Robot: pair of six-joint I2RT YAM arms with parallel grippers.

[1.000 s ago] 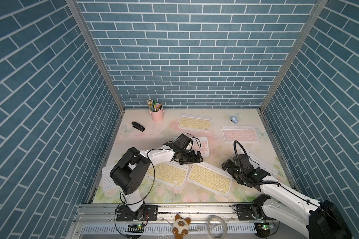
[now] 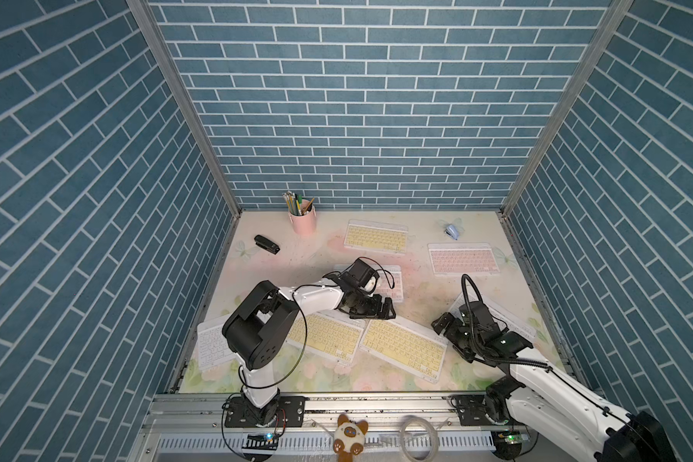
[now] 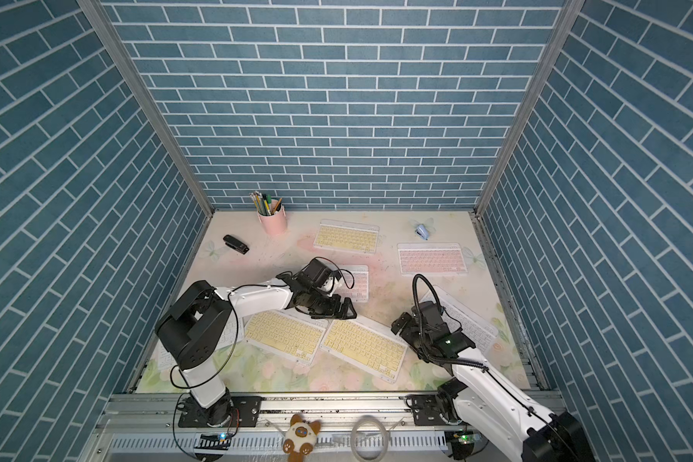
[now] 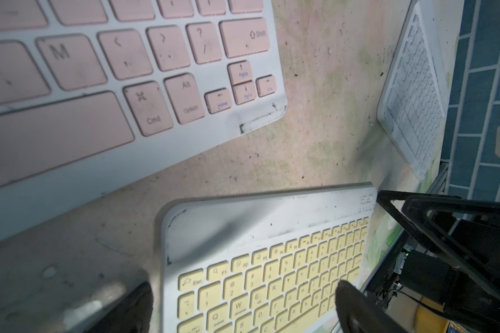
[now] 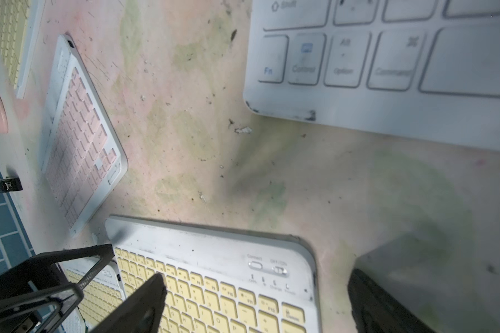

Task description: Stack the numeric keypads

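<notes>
Several small keyboards lie flat on the table. A front-centre yellow keyboard [image 2: 402,348] sits below both grippers, beside a front-left yellow keyboard [image 2: 323,337]. My left gripper is low over that centre keyboard's left end, near the middle pink keyboard [image 4: 66,83]; whether it is shut is unclear. My right gripper stands open over the centre keyboard's right end, near the right white keyboard [image 5: 372,111]. A back yellow keyboard [image 3: 346,235], a back-right pink keyboard [image 3: 431,258] and a far-left white keyboard [image 2: 212,348] lie around them.
A pink pen cup [image 2: 302,221] and black stapler [image 2: 266,244] stand at the back left, a blue object [image 2: 452,231] at the back right. Brick-patterned walls enclose the table. Some bare table lies at the back left.
Both arms have shifted slightly to the right over the last second. The keyboards look practically unmoved.
</notes>
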